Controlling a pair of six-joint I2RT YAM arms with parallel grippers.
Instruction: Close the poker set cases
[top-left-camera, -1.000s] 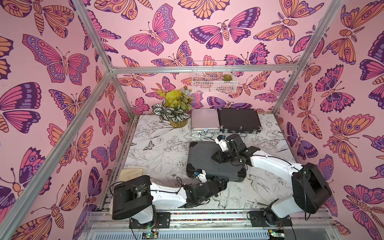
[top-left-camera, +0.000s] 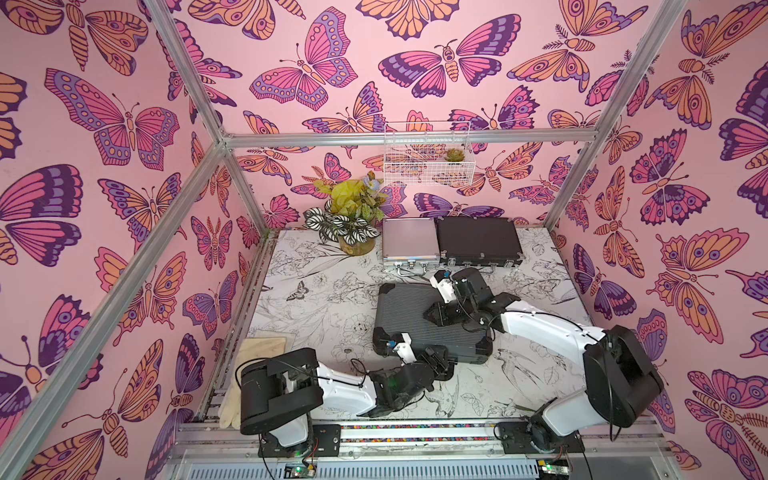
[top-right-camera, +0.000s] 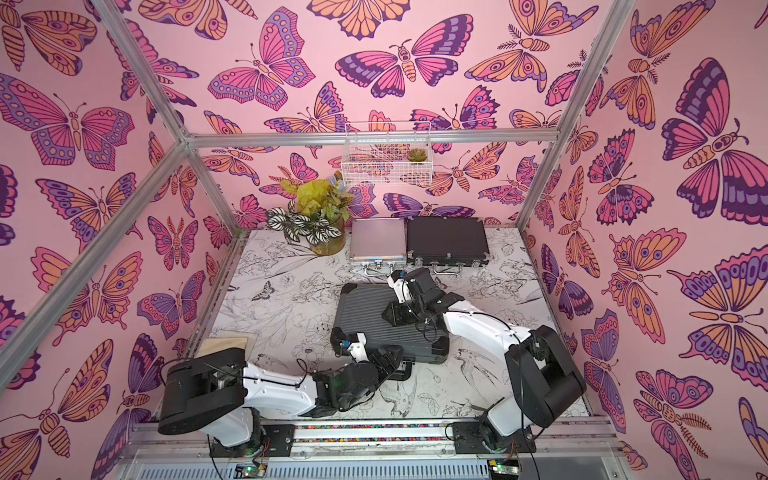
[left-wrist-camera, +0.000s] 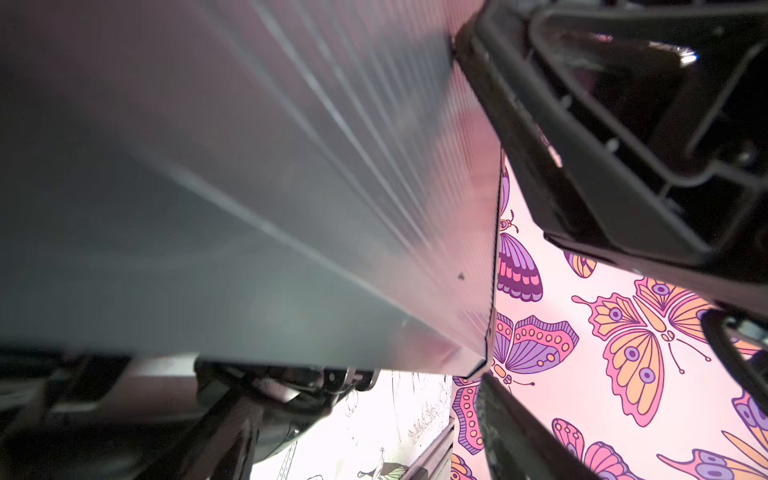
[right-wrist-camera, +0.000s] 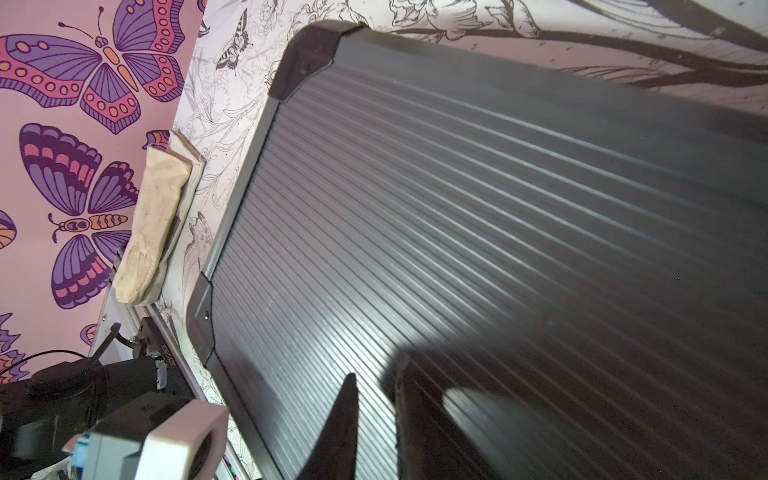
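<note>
A dark ribbed case (top-left-camera: 400, 312) with black corners lies closed-looking in the middle of the table. At its front edge, close to the handle (top-right-camera: 404, 371), my left gripper (top-left-camera: 437, 361) stands open; the left wrist view shows its fingers (left-wrist-camera: 524, 436) wide apart below the case's blurred side. The latches are hidden there. My right gripper (top-left-camera: 437, 314) is shut over the lid, its fingertips low at the ribbed surface (right-wrist-camera: 448, 192), and no object shows between them. Behind, a silver case (top-left-camera: 410, 238) and a black case (top-left-camera: 478, 240) lie side by side, lids down.
A potted plant (top-left-camera: 352, 209) stands at the back left, beside the silver case. Beige cloth (top-left-camera: 260, 347) lies at the left edge, partly behind the left arm. A white wire basket (top-left-camera: 428, 172) hangs at the back wall. Free table shows left of the dark case.
My left arm has shifted to the right, and its gripper has moved slightly farther over the dark case's front edge. The right arm and all the cases look unmoved.
</note>
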